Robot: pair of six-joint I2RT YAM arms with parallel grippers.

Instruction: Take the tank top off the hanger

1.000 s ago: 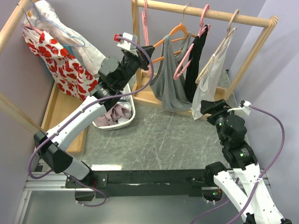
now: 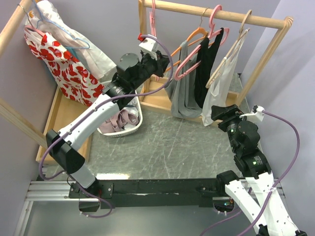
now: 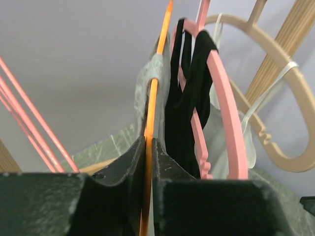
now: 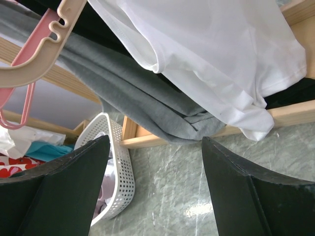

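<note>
My left gripper is shut on the orange hanger, gripping its bar near the end. On that hanger the grey tank top still hangs, its fabric bunched toward the hook side in the left wrist view. Beside it are a black top on a pink hanger and a white top on a beige hanger. Below the white top and to its right, my right gripper stands open, nothing between its fingers. In the right wrist view the lower grey cloth stretches behind the white one.
A wooden rail carries the hangers. At the left, a red-and-white patterned garment hangs on another rack. A white basket with clothes stands under my left arm. The grey floor in the middle is clear.
My left gripper has moved right, toward the garments. The orange hanger has turned and shifted right with the grey top, closer to the black one. My right arm has stayed still.
</note>
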